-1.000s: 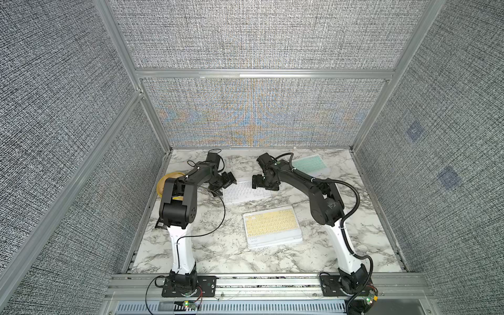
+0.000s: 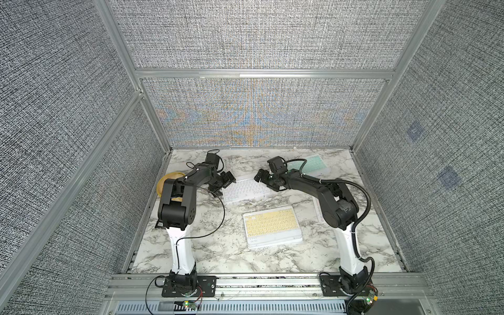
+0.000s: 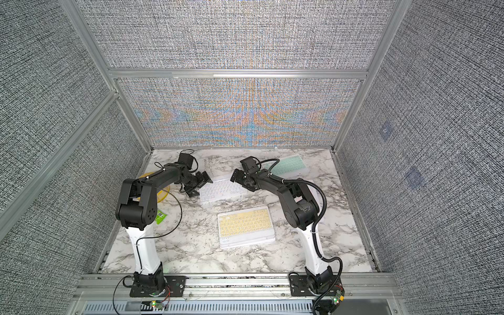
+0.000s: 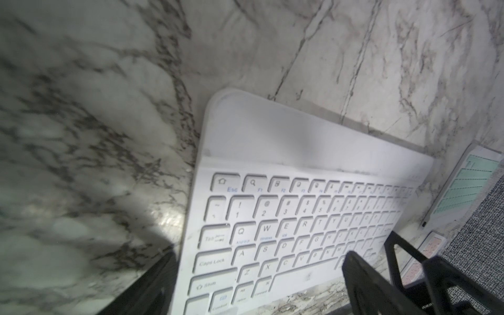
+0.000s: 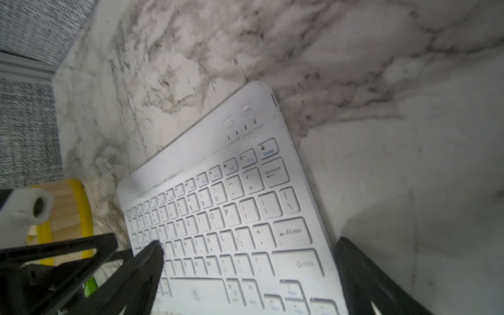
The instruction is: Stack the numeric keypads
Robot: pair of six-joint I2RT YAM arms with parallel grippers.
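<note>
A white keyboard (image 2: 244, 191) lies flat on the marble table between the two arms. My left gripper (image 2: 231, 181) is open at its left end; in the left wrist view the dark fingers (image 4: 152, 286) stand apart, with the white keyboard (image 4: 294, 225) showing between them. At the right end my right gripper (image 2: 258, 180) is open, its fingers (image 5: 362, 278) parted over the keys of the keyboard (image 5: 236, 210). Nearer the front lies a cream-keyed keyboard (image 2: 271, 223) on a white body. A mint-green keyboard (image 2: 314, 164) rests at the back right, partly behind the right arm.
A yellow-rimmed round basket (image 3: 163, 194) and a green packet (image 3: 160, 215) sit by the left arm. Another pale keyboard (image 2: 318, 209) is mostly hidden under the right arm. The table's front right is bare.
My right arm has shifted rightward and its gripper has turned somewhat, still at the white keyboard's right end. The left arm and the keyboards look almost unmoved.
</note>
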